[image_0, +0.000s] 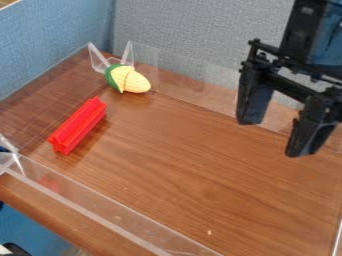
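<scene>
My black gripper (281, 120) hangs over the right side of the wooden table, its two fingers apart with nothing between them. A red bar-shaped object (78, 126) lies at the left of the table. A yellow toy corn with green husk (130, 80) lies at the back left, away from the gripper.
Clear plastic edging (140, 225) runs along the table's front left, with more at the back. A blue padded wall (34, 45) stands at the left and a grey one (187, 30) behind. The middle and front of the table (201, 180) are clear.
</scene>
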